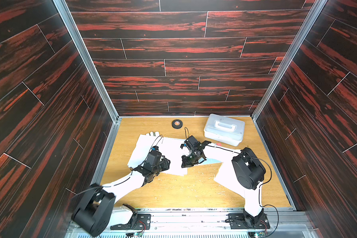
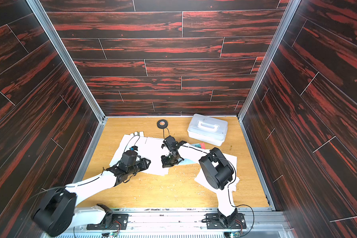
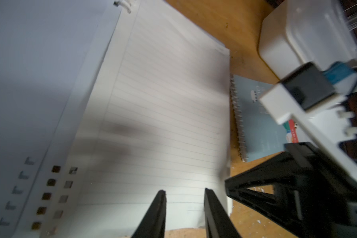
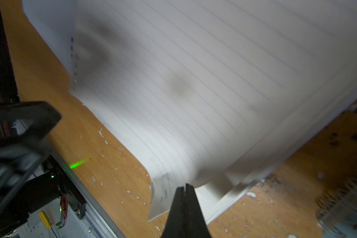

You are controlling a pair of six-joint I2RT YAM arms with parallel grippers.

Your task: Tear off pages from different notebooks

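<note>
An open notebook with ruled white pages lies at the table's left-centre. My left gripper is over its lower part, fingers apart with nothing seen between them. My right gripper is shut at the same notebook's near right corner, where the top page is creased and lifted a little from those beneath; no paper clearly shows between the fingers. A blue spiral notebook lies to the right, partly hidden by the right arm.
A translucent lidded box stands at the back right and a black tape roll at the back centre. Loose white sheets lie at the right under the right arm. Paper scraps are scattered on the bare front of the table.
</note>
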